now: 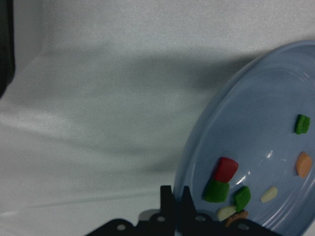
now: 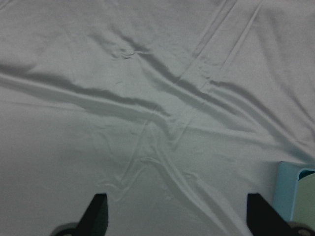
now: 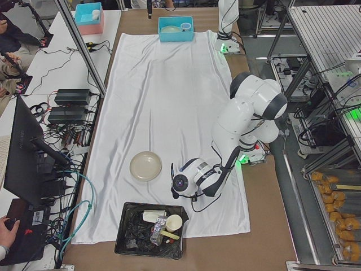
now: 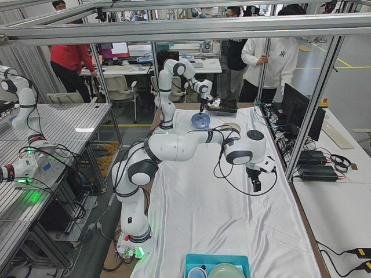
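A blue plate (image 1: 256, 123) holding small red, green, orange and pale pieces is in the left wrist view; in the camera right view it (image 4: 200, 120) sits at the far end of the cloth. My left gripper is shut on the plate's rim, its two fingers close together at the edge. My right gripper (image 4: 255, 184) hangs above the white cloth; in the right wrist view its fingers (image 2: 96, 216) are wide apart with nothing between.
A beige plate (image 3: 145, 166) lies beside a black bin (image 3: 130, 226) of mixed items. A teal bin (image 3: 176, 38) with dishes stands at the opposite end. The cloth's middle is clear.
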